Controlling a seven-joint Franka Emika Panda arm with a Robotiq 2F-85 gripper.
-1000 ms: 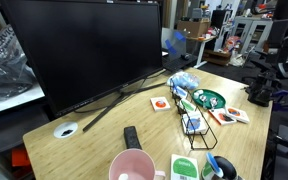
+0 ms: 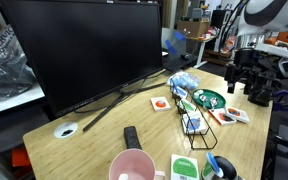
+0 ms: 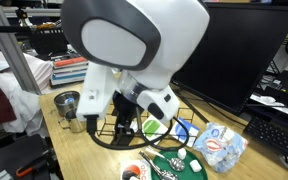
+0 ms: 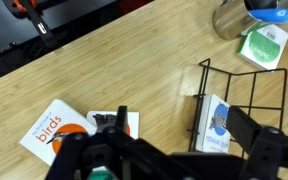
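My gripper is open above the table, with bare wood and part of a small picture card [image 4: 127, 122] showing below in the wrist view. A white "birds" box [image 4: 50, 126] with an orange picture lies to its left. On its right stands a black wire rack [image 4: 246, 74] with a white and blue box [image 4: 216, 124] in it. In exterior view 1 the gripper [image 2: 246, 88] hangs at the right, near the green plate [image 2: 216, 101] and above the table. Nothing shows between its fingers.
A green-and-white card [image 4: 262, 45] lies beside a metal cup [image 4: 224, 18] past the rack. A pink mug [image 2: 134, 166] and a black remote [image 2: 130, 138] stand nearer exterior view 1. The large monitor [image 2: 104, 45] borders the back. Open wood lies left of the rack.
From the upper right edge of exterior view 1, the arm has come down and leftward toward the table. The objects on the table have not visibly moved.
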